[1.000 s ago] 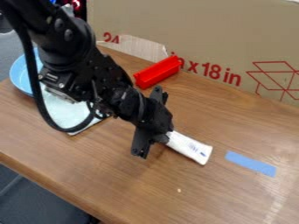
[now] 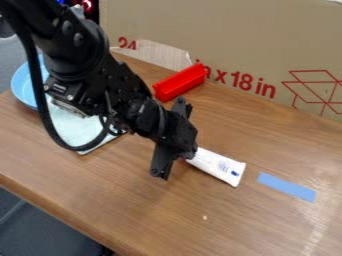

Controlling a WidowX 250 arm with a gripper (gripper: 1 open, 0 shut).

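My black gripper [image 2: 174, 152] is low over the wooden table, its fingers at the left end of a white tube [image 2: 218, 166] that lies on the table pointing down and to the right. The fingers look close together; whether the tube's end is between them is hidden by the gripper.
A red block [image 2: 179, 82] lies behind the gripper. A blue bowl [image 2: 24, 87] and a white cloth [image 2: 83, 140] sit at the left. A strip of blue tape [image 2: 286, 186] is at the right. A cardboard panel [image 2: 234, 40] stands at the back. The front of the table is clear.
The gripper has shifted very slightly since a second ago, and the tube has shifted and rolled a little; other things look the same.
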